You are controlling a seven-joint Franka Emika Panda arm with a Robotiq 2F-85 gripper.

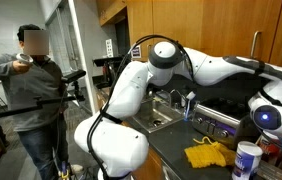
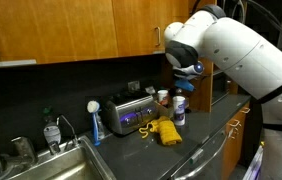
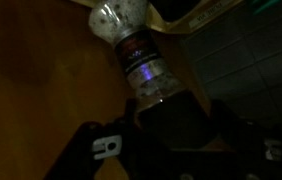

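Note:
In the dark wrist view, a clear bottle or grinder (image 3: pixel 136 45) with a black label lies slantwise, its wide dark cap (image 3: pixel 176 120) nearest me. My gripper has its fingers on either side of that cap. Whether they touch it is too dark to make out. The arm's end is near the right edge of exterior view 1, where the fingers are hidden. In exterior view 2 it hangs over the far right of the counter, beyond the white canister (image 2: pixel 178 111).
A yellow cloth (image 1: pixel 209 153) lies on the dark counter by the white canister (image 1: pixel 246 160). Against the back wall stands a toaster (image 2: pixel 129 110). A blue brush (image 2: pixel 94 120) and a sink (image 2: pixel 56 165) are farther left. A person (image 1: pixel 36 90) stands beyond the arm.

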